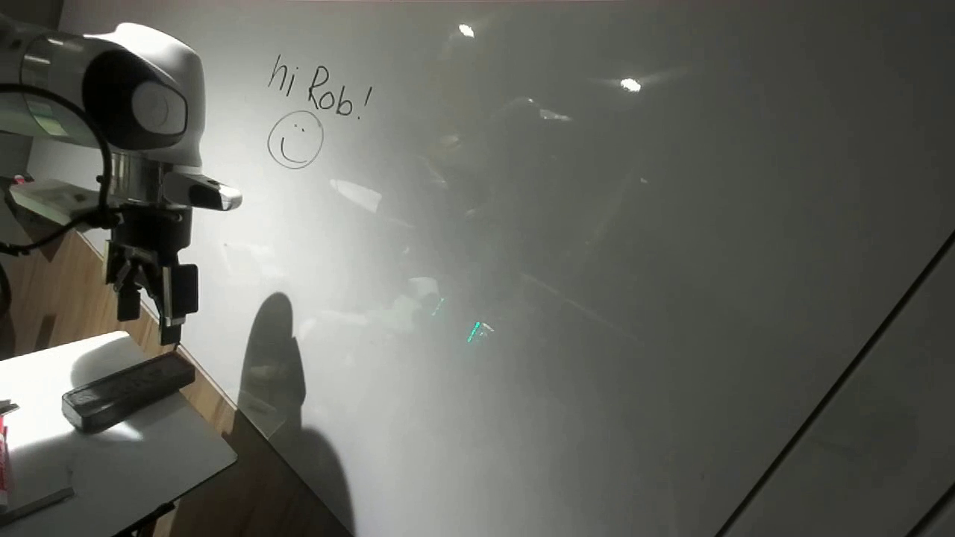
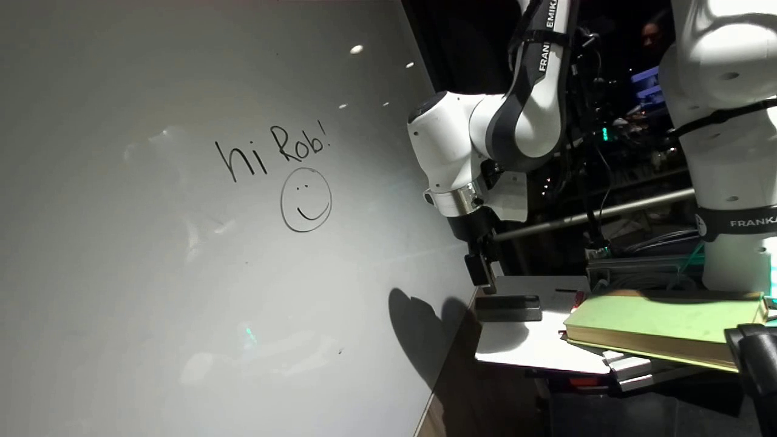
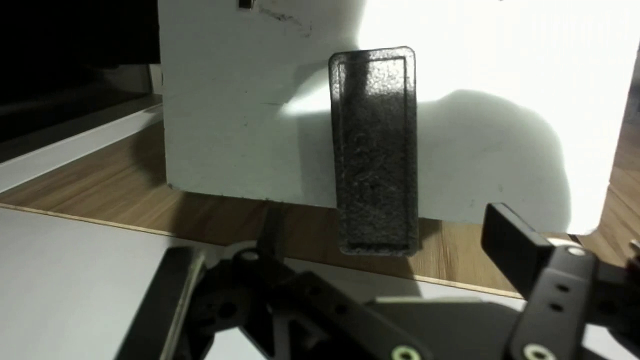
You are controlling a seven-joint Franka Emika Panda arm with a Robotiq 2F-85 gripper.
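Observation:
A long black block, looking like a whiteboard eraser (image 1: 130,391), lies on a small white table, its end jutting past the edge nearest the whiteboard. My gripper (image 1: 151,322) is open just above it, with nothing between the fingers. In the wrist view the eraser (image 3: 376,150) runs up and down the picture between the spread fingers, mostly farther up than they are; a gap shows beside the right finger (image 3: 517,249). The large whiteboard (image 2: 182,291) bears handwriting "hi Rob!" (image 2: 273,152) and a smiley face (image 2: 306,200) in black.
The white table (image 3: 240,138) ends close to the whiteboard, with a strip of wooden floor (image 3: 120,180) between. A red marker (image 2: 579,301) lies on the table to the right of the eraser. Farther right sits a thick green book (image 2: 663,320). The whiteboard's face is unobstructed.

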